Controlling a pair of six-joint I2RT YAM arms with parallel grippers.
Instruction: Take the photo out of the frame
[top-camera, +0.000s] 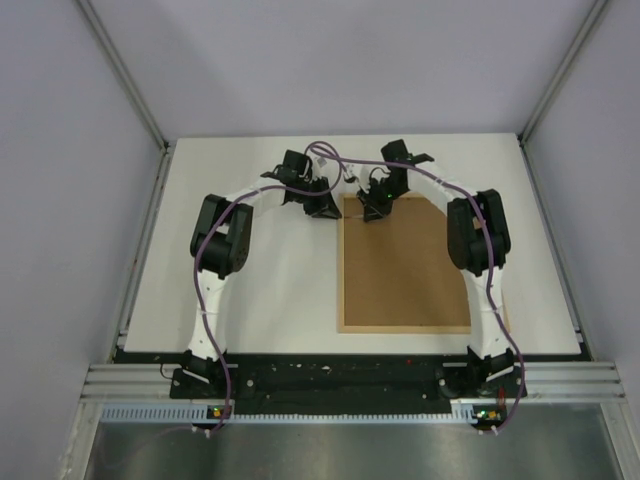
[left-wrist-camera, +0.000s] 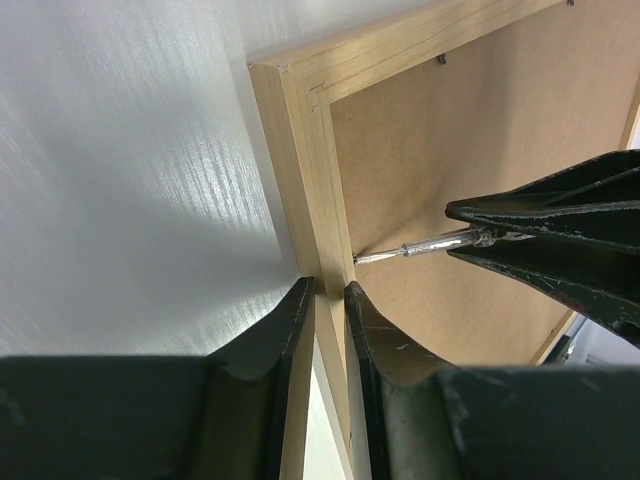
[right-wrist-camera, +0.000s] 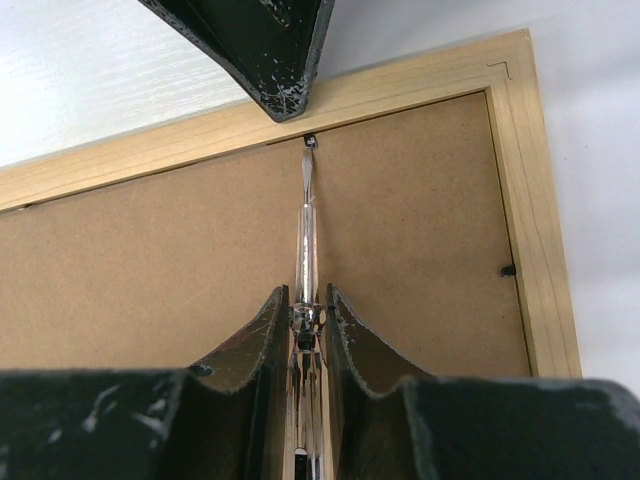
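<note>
The wooden photo frame (top-camera: 341, 290) lies back side up on the table, its brown backing board (top-camera: 400, 270) still inside. My left gripper is shut on the frame's left rail, one finger on each side of it. In the right wrist view, my right gripper is shut on a slim metal screwdriver (right-wrist-camera: 308, 240). The driver's flat tip touches or nearly touches a small black tab (right-wrist-camera: 310, 140) at the rail's inner edge, close beside a left finger (right-wrist-camera: 283, 95). No photo shows.
Another black tab (right-wrist-camera: 507, 271) sits on the adjoining rail, and more tabs line the frame's inner edge. Left of the frame, the white table (top-camera: 285, 280) is clear. Both arms' cables loop close together above the frame's top left corner.
</note>
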